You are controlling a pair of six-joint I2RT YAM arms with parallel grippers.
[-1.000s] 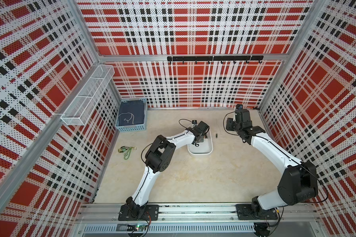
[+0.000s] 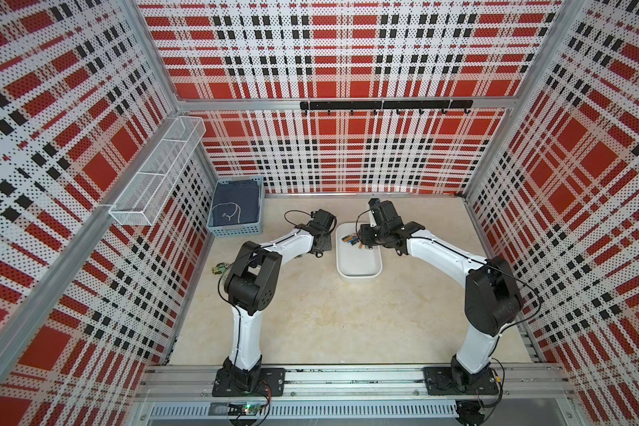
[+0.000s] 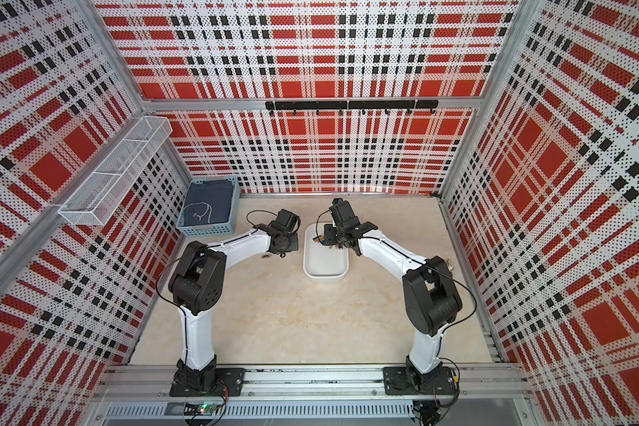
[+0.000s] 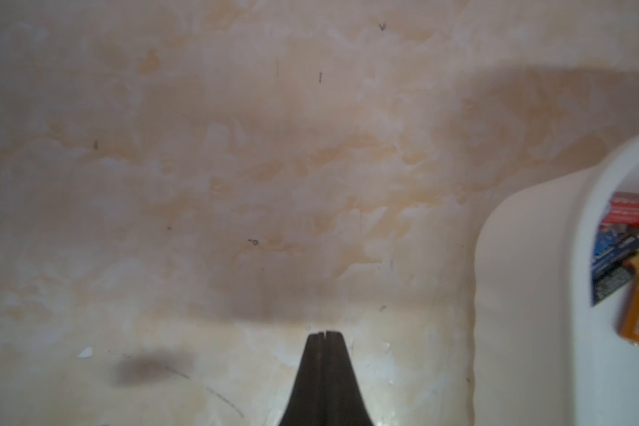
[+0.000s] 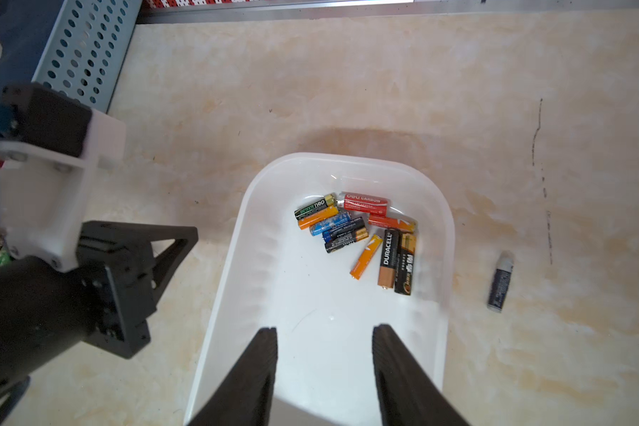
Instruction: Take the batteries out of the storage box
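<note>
The white storage box (image 5: 312, 326) holds several loose batteries at its far end, among them a red one (image 5: 362, 202) and a Duracell (image 5: 387, 259). One dark battery (image 5: 499, 282) lies on the table right of the box. My left gripper is just left of the box, over the table, shut; whatever is between its fingers cannot be made out. My right gripper stands open above the box, short of the batteries, with nothing between its fingers.
A blue perforated basket (image 2: 235, 230) with dark cloth stands at the back left. A green item (image 2: 220, 268) lies by the left wall. A white wire shelf (image 2: 149, 172) hangs on the left wall. The front of the table is clear.
My left gripper has moved out of the box area to its left side. My right arm has moved leftward over the box.
</note>
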